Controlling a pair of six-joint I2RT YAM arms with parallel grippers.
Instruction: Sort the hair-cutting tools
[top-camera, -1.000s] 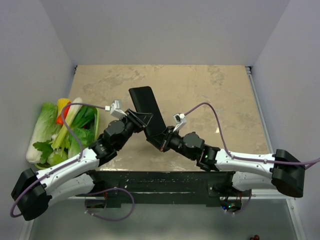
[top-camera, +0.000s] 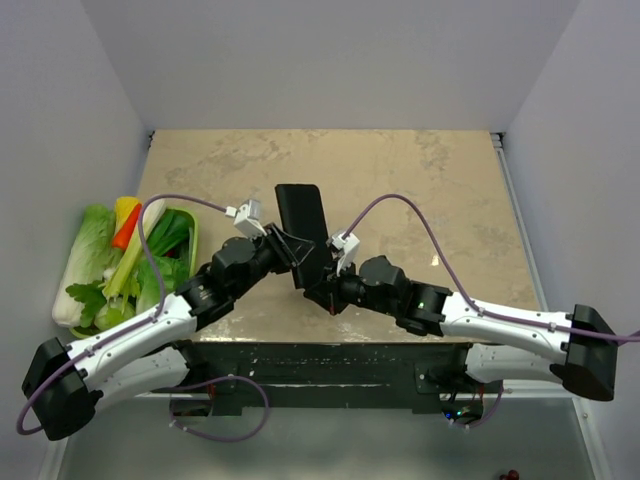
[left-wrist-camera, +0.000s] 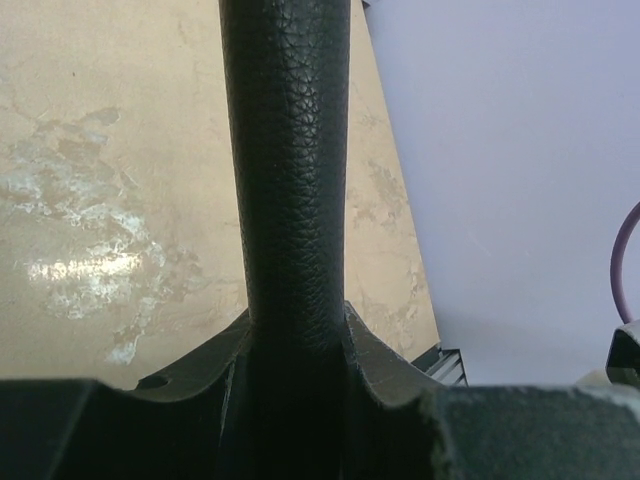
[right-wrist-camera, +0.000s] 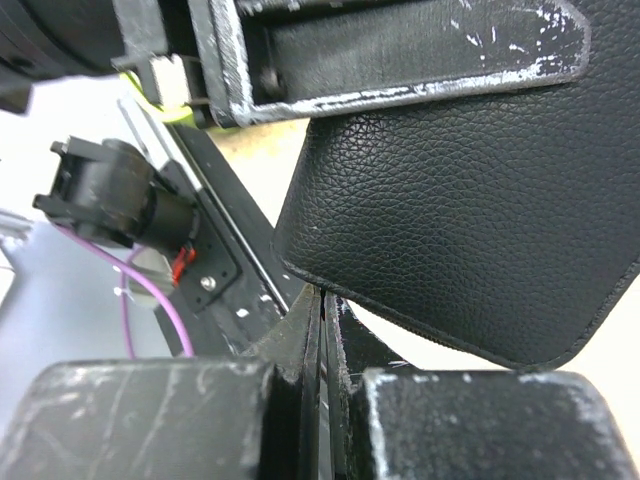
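A black leather-textured case (top-camera: 302, 212) is held up over the middle of the table, near its front side. My left gripper is shut on it, one finger against each side, and the case rises upright in the left wrist view. In the right wrist view, a worn left finger (right-wrist-camera: 420, 62) lies across the case's broad face. A zipper seam (right-wrist-camera: 440, 338) runs along its edge. My right gripper is shut with its tips touching that seam; whether a thin zipper pull is between them cannot be made out. No cutting tools show; the inside is hidden.
A green basket (top-camera: 194, 240) packed with vegetables stands at the left edge of the table, beside the left arm. The table top (top-camera: 420, 190) is bare at the back and right. Grey walls enclose the sides.
The case has shifted slightly right and toward the front with my left gripper. My right gripper has come a little toward the front, staying close to the case.
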